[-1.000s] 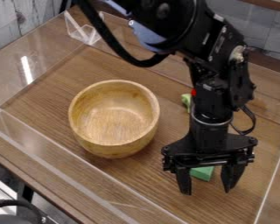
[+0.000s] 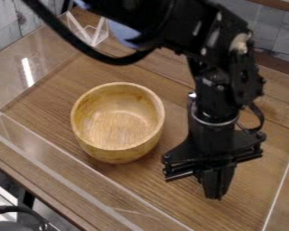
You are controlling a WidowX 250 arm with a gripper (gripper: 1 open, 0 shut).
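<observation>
My black gripper (image 2: 213, 176) is low over the wooden table (image 2: 62, 180) on the right, to the right of a round light wooden bowl (image 2: 116, 108). It is shut, and no object shows between its fingers. The wrist and arm come down from the top and cover much of the table behind it. A small light object behind the wrist is too hidden to tell.
A clear plastic object (image 2: 89, 27) stands at the back left. The left and back-left of the table are otherwise clear. A dark cable curves at the lower left corner, and a seam runs along the right side.
A green block seen at the gripper a second ago no longer shows there. The gripper has since shut and shifted slightly up and left, and the arm hides the green item behind it.
</observation>
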